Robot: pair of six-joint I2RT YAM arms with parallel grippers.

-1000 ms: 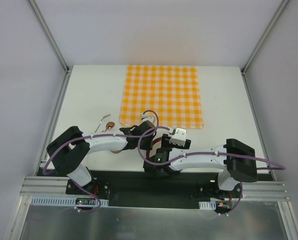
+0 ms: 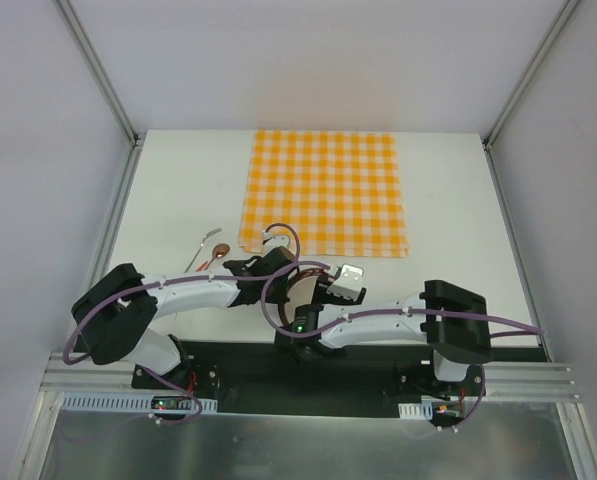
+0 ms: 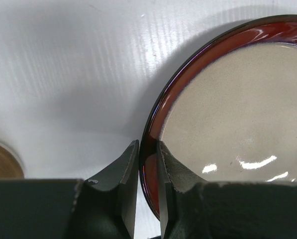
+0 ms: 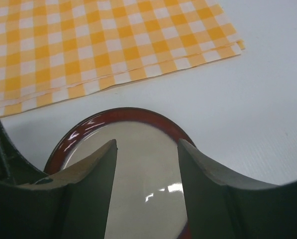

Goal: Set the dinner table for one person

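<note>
A plate with brown rim and beige centre lies in front of the checked cloth, partly hidden by both arms in the top view. In the left wrist view, my left gripper is at the plate's left rim, the rim between its close-set fingers; whether it grips firmly is unclear. My right gripper is open over the plate, which shows below and between its fingers.
A spoon with a wooden-coloured head and a silver utensil lie on the left of the white table. Free table shows at right and back left.
Both arms have shifted somewhat to the left in the top view, and the right one has also moved slightly toward the front.
</note>
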